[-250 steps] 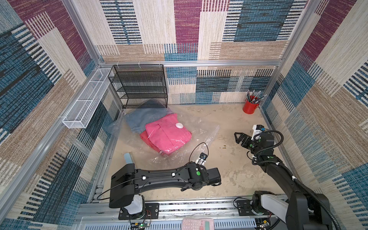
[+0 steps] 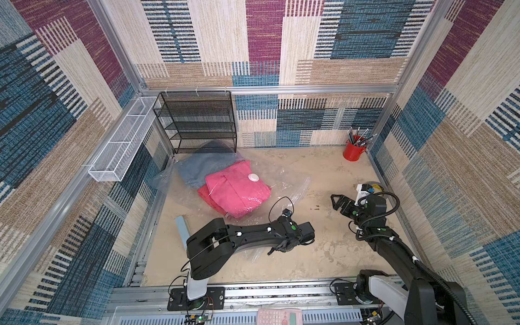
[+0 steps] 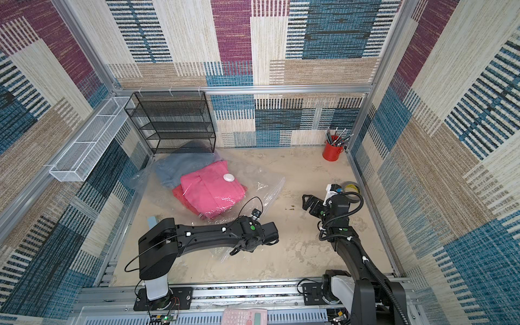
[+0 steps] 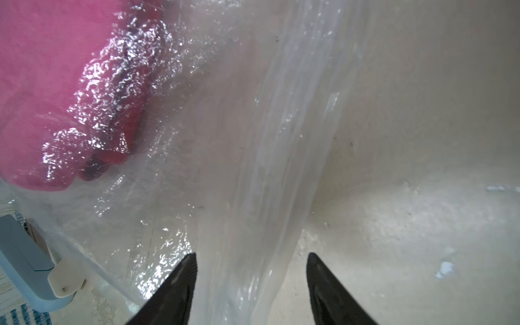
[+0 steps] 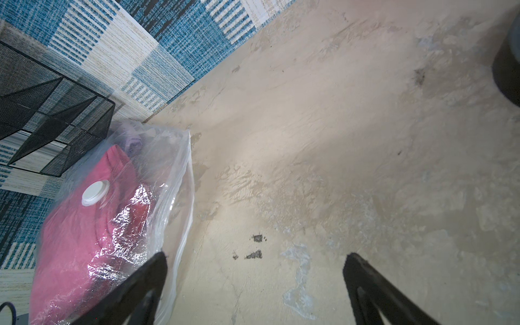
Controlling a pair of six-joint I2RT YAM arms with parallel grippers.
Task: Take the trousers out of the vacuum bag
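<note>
Inside the clear vacuum bag (image 4: 270, 124) lies folded pink clothing (image 2: 236, 187) with red cloth at its edge; blue-grey cloth (image 2: 203, 165) lies behind it. A white round valve (image 5: 95, 192) sits on the bag over the pink cloth. My left gripper hangs over the bag's near right edge, fingers parted on either side of the plastic strip, nothing visibly pinched. Off to the right, over bare table, my right gripper stands open and empty, with the bag to its left.
A black mesh rack (image 2: 197, 122) stands behind the bag. A red pen cup (image 2: 352, 150) is at the back right, and a yellow tape roll (image 3: 352, 189) lies beside the right arm. A light blue object (image 2: 182, 230) lies front left. The table's centre right is clear.
The left arm has moved away from the front edge, toward the bag, its elbow shifting right and back. My right gripper shifted only slightly. The bag and clothing look unmoved.
</note>
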